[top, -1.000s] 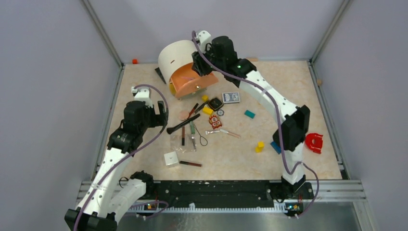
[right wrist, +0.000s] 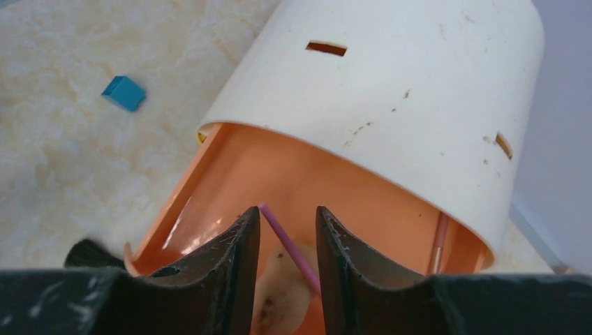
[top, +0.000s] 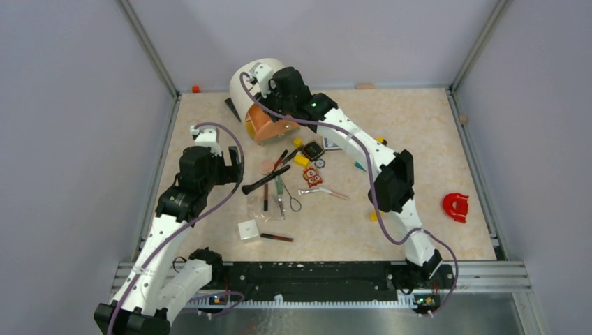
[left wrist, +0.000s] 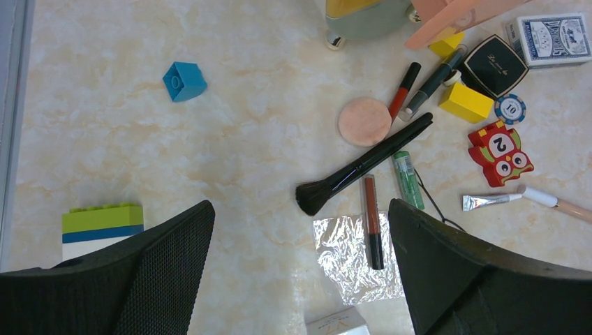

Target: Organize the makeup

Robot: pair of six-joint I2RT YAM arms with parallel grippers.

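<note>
A cream box (right wrist: 391, 84) with an orange drawer (right wrist: 314, 167) pulled out stands at the back centre. Inside lie a pink stick (right wrist: 279, 234), a round beige item (right wrist: 283, 293) and a thin pencil (right wrist: 440, 241). My right gripper hovers over that drawer, part open, its fingers apart above the pink stick. My left gripper stands open over the left side. Below it lie a black brush (left wrist: 366, 160), a pink round puff (left wrist: 364, 121), a red-capped pencil (left wrist: 403, 91), a brown pencil (left wrist: 371, 216), a green tube (left wrist: 408, 178) and a black compact (left wrist: 492, 66).
Yellow blocks (left wrist: 465, 102), a card deck (left wrist: 548, 38), an owl piece (left wrist: 500, 155) and scissors (top: 294, 204) crowd the middle. A white cube (top: 248, 230) lies at the front. A red item (top: 455, 206) is at right; the back right is largely clear.
My right gripper and arm have moved leftward over the open drawer, covering more of it in the top view. The left arm has not moved.
</note>
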